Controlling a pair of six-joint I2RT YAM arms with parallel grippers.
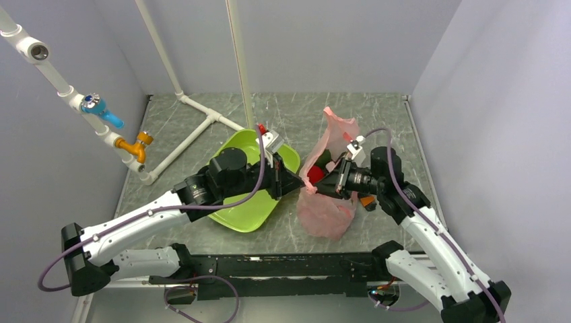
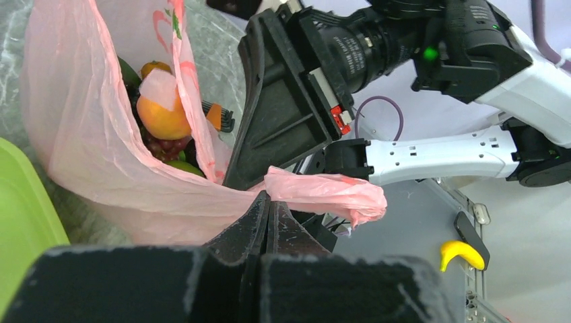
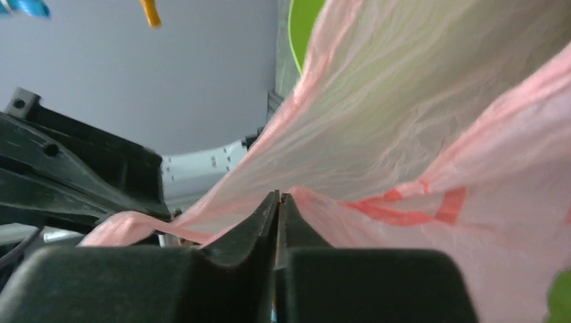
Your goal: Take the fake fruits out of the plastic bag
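The translucent pink plastic bag point(image 1: 326, 217) stands on the right half of the grey counter, its mouth partly open. Inside it the left wrist view shows an orange fruit point(image 2: 163, 116), dark red grapes point(image 2: 168, 146) and a green fruit point(image 2: 186, 167); the rest is hidden by plastic. My left gripper is shut on the bag's handle, whose loose end point(image 2: 330, 195) sticks out past the fingertips. From the right, my right gripper is shut at the bag's edge, with thin pink film gathered at its fingertips. Both grippers nearly meet.
A green basin point(image 1: 244, 217) sits left of the bag, under my left arm. White pipes point(image 1: 195, 138) run along the counter's back left. An orange-and-black object point(image 1: 367, 202) lies right of the bag. Free counter shows behind the bag.
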